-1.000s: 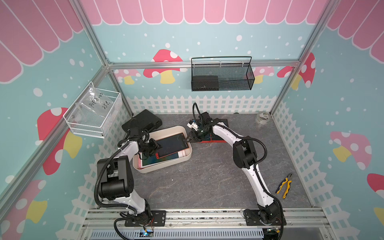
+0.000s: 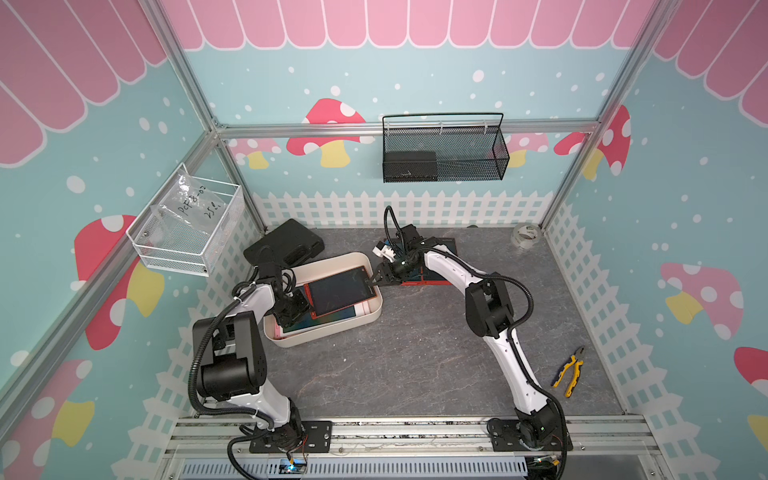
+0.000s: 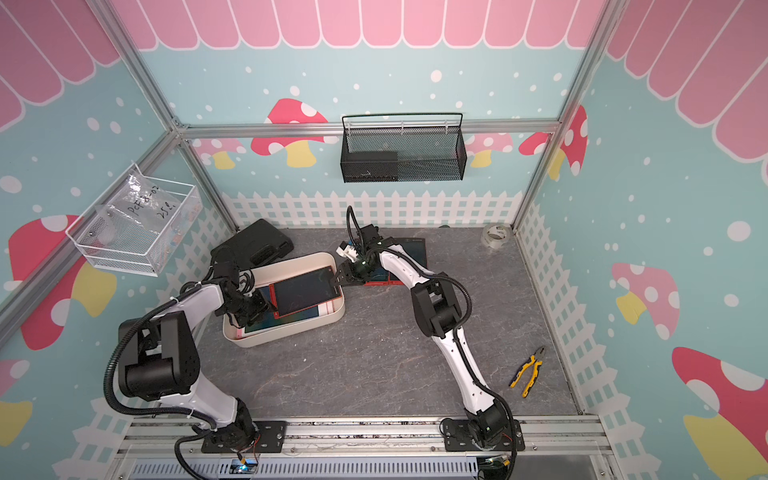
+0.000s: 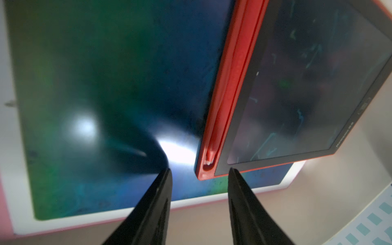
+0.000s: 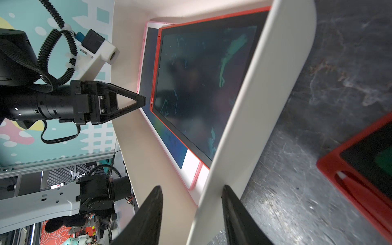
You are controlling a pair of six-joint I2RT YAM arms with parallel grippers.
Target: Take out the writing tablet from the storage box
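Observation:
The cream storage box (image 2: 326, 335) stands at the left of the table. Inside it, a dark writing tablet with a red frame (image 2: 342, 291) lies slanted on top of a larger blue-green tablet with a white border (image 4: 106, 106). My left gripper is open, its fingertips near the red corner of the upper tablet, with no clear grip on it. At the box's right end, my right gripper stands part open, one finger on each side of the box wall (image 5: 245, 118). Whether either finger touches that wall is unclear.
Another red-framed tablet (image 5: 367, 163) lies on the table right of the box, partly under the right arm. A black case (image 2: 285, 243) sits behind the box. Pliers (image 2: 569, 372) and a tape roll (image 2: 525, 236) lie at the right. The table's front middle is clear.
My left gripper has moved a little left and towards the front. The upper tablet and the box have shifted slightly left. The right arm looks nearly unmoved.

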